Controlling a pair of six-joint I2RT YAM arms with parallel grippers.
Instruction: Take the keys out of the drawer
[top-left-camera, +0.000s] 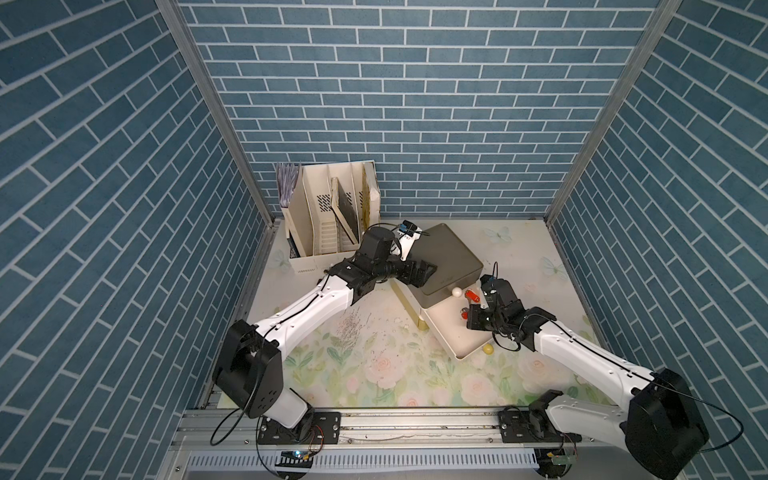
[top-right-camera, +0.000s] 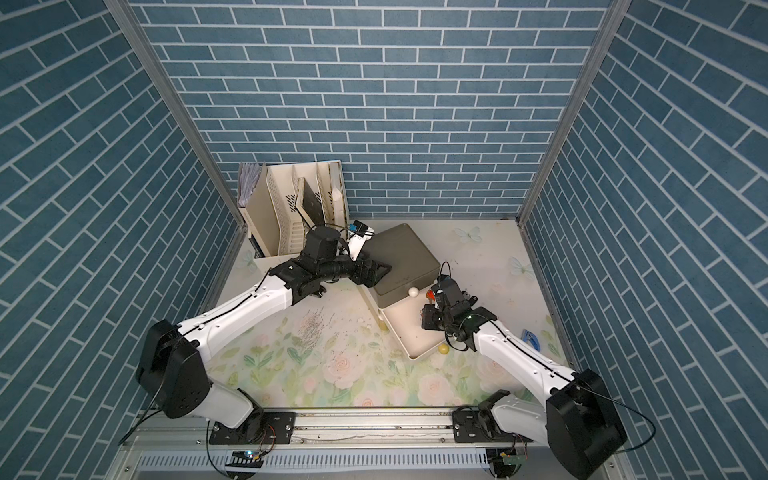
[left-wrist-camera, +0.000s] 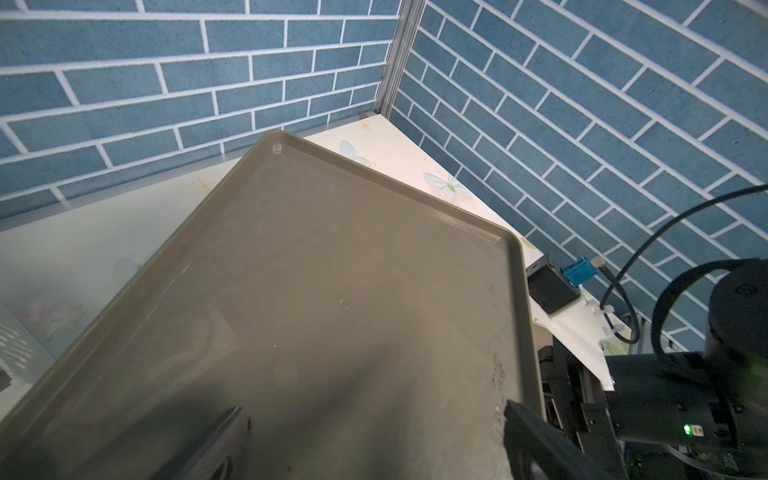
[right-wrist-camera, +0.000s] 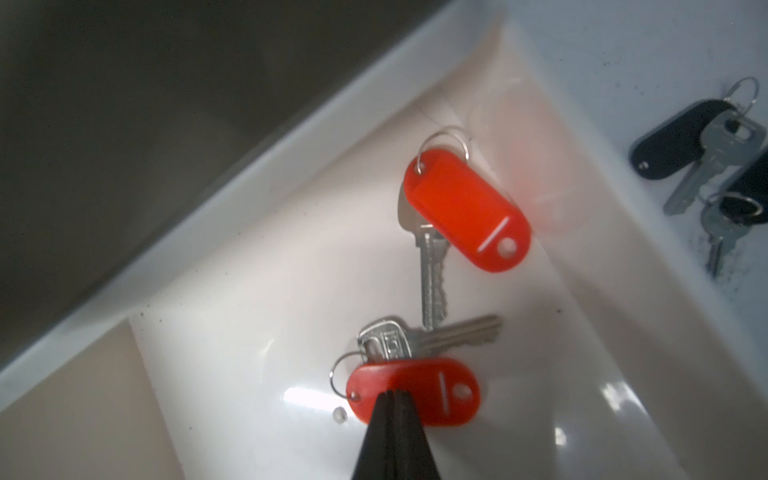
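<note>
Two red-tagged keys lie on the white floor of the drawer (top-left-camera: 453, 349). In the right wrist view the nearer red-tagged key (right-wrist-camera: 448, 392) lies just under the tips of my right gripper. Its fingers are pressed together with nothing between them, and the tag is outside them. The farther red-tagged key (right-wrist-camera: 472, 209) rests close to the drawer's far corner, its blade meeting the other key. Outside the drawer wall, black-tagged keys (right-wrist-camera: 680, 137) lie on the table. My left gripper is spread open over the grey top of the drawer unit (left-wrist-camera: 344, 264).
A round white knob (top-left-camera: 457, 292) sits at the front of the unit, a yellow one on the front of the open drawer. At the back left stands a cream file rack (top-left-camera: 326, 216). Open table lies at the front left.
</note>
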